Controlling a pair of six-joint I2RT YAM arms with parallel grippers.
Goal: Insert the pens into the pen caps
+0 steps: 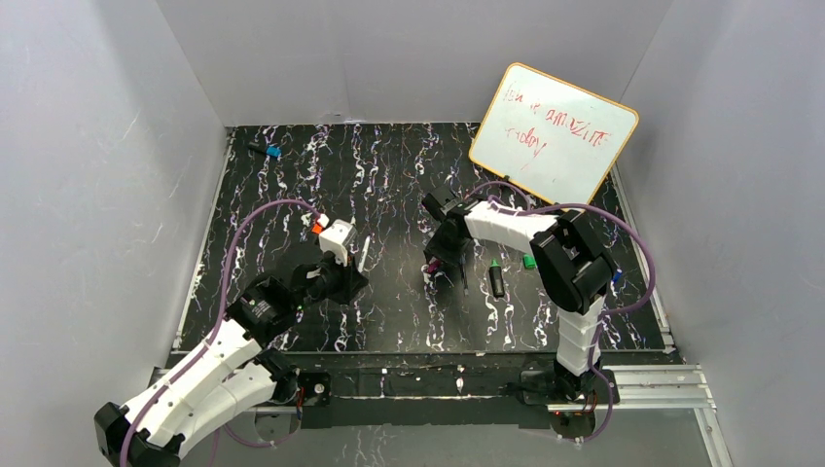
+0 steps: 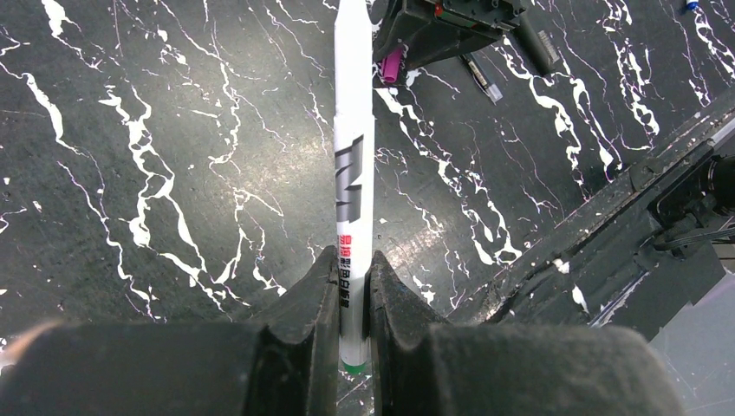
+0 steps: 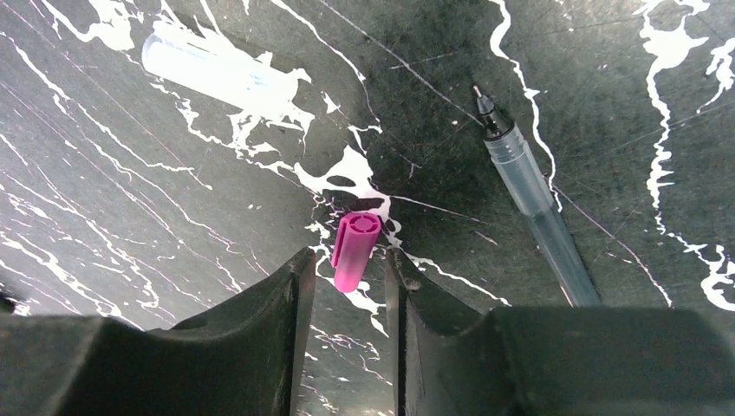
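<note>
A white marker (image 2: 354, 191) stands upright in my left gripper, which is shut on it, at the table's left half in the top view. My right gripper is part open, low over a small magenta cap (image 3: 355, 247) lying between and just beyond its fingertips. In the right wrist view a grey pen (image 3: 546, 217) lies to the right of that cap, and a translucent white cap (image 3: 217, 69) lies at the upper left.
A black marker (image 1: 497, 280) and green cap (image 1: 528, 262) lie right of centre. A blue-capped pen (image 1: 272, 152) is at the back left, a whiteboard (image 1: 554, 136) at the back right. The back middle is clear.
</note>
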